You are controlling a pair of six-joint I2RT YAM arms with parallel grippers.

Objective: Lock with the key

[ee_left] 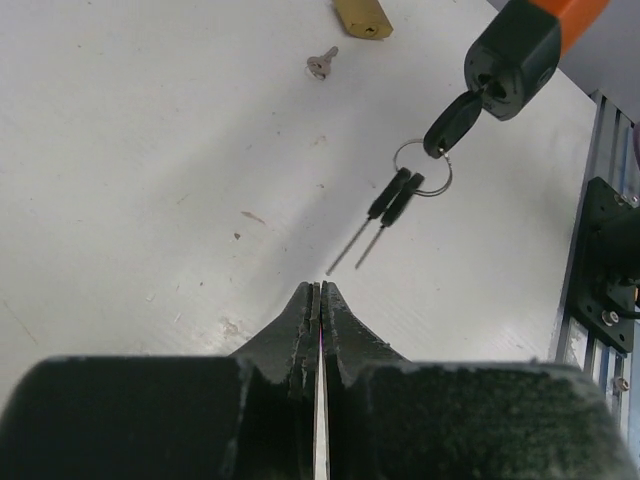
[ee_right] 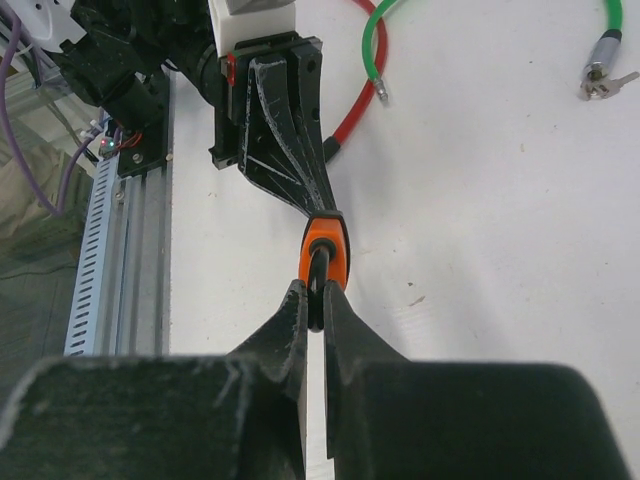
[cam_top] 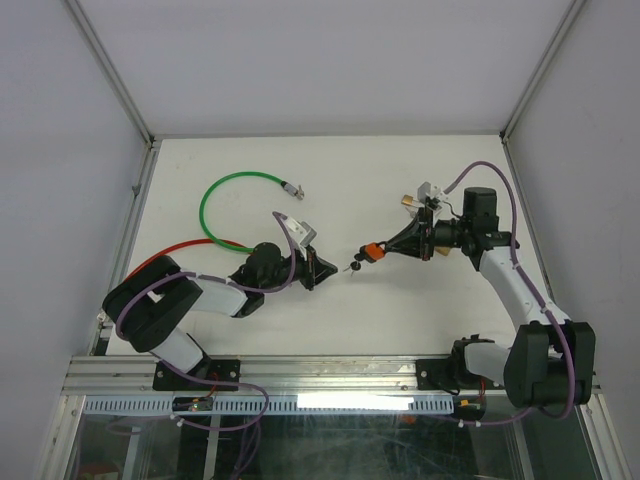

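An orange holder hangs from my right gripper, which is shut on its black loop. From the holder's black end a ring carries small black-headed keys with thin shafts, dangling above the table. My left gripper is shut with nothing between its fingertips; the keys hang just beyond and outside them. Looking from above, the left gripper stands a short gap left of the ring. A brass padlock lies on the table, with a loose silver key near it.
A green cable lock curves across the left side of the table, its lock end holding a key. A red cable lies under the left arm. Bare white table stretches behind the grippers.
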